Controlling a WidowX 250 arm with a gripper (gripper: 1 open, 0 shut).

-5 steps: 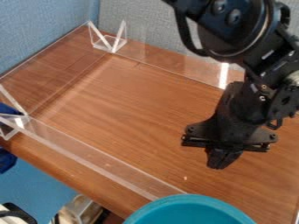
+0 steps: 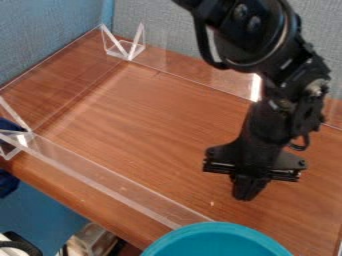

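Note:
The black gripper (image 2: 249,185) hangs low over the wooden table (image 2: 134,120) on the right side of the view, just above and behind the rim of a turquoise bowl (image 2: 214,232). Its fingers point down and are shut, with nothing visible between them. Whether the fingertips touch the wood cannot be told from this angle.
Clear plastic walls with white brackets (image 2: 124,50) edge the table at the back and left. A dark blue object (image 2: 7,183) lies off the left edge. The middle and back left of the table are bare.
The gripper has moved slightly left since about a second ago. The upper arm has shifted too. The bowl has not moved.

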